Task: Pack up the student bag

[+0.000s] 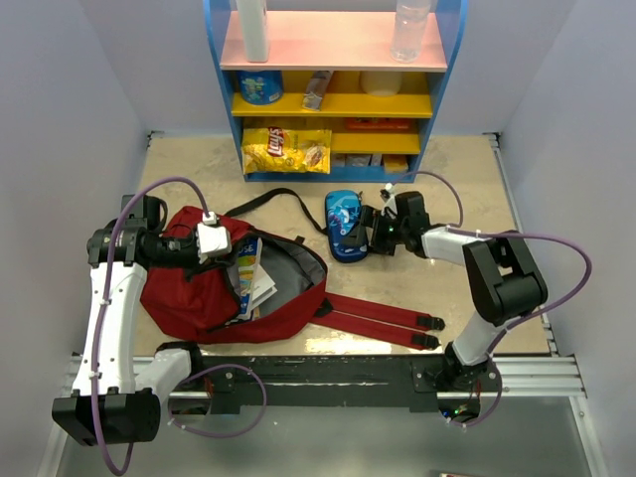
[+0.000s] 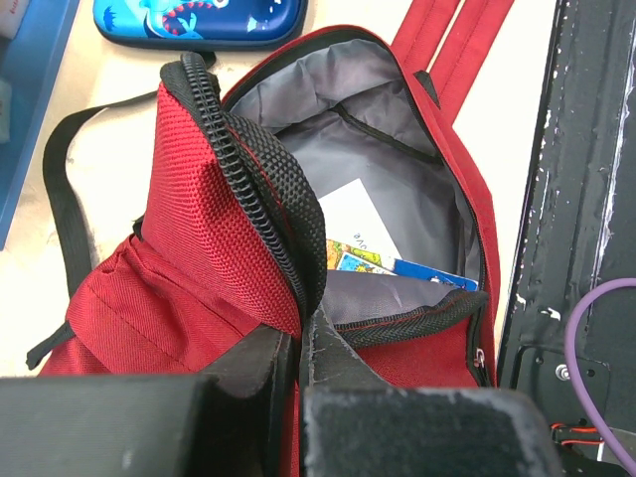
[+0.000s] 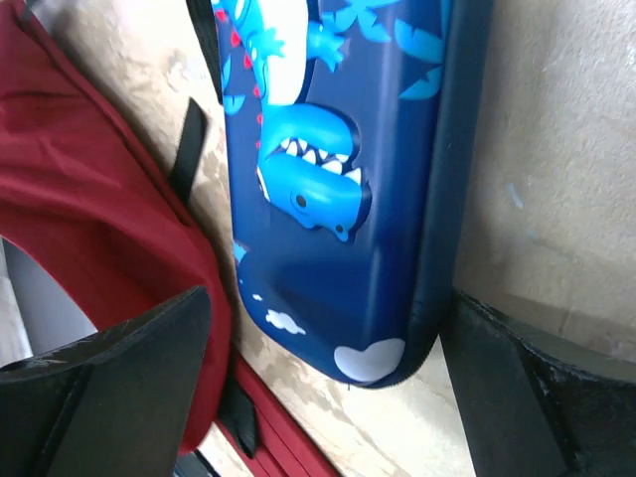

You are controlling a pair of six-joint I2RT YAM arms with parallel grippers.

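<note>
The red bag (image 1: 184,310) lies on the table with its mouth open, its grey lining (image 2: 397,204) showing and books (image 1: 248,273) inside. My left gripper is shut on the bag's zipped edge (image 2: 253,184), holding that flap up. A blue pencil case (image 1: 344,214) with a dinosaur print lies flat to the right of the bag. At the case's right side stands my right gripper (image 1: 370,231). In the right wrist view its fingers (image 3: 532,383) are spread around the near end of the case, the right one close against its side.
The blue shelf (image 1: 227,109) stands at the back with a yellow chip bag (image 1: 286,150) on its lowest level. A black strap (image 1: 283,197) runs from the red bag to the case. Red straps (image 1: 383,320) lie at the front. Bare table (image 1: 447,268) shows on the right.
</note>
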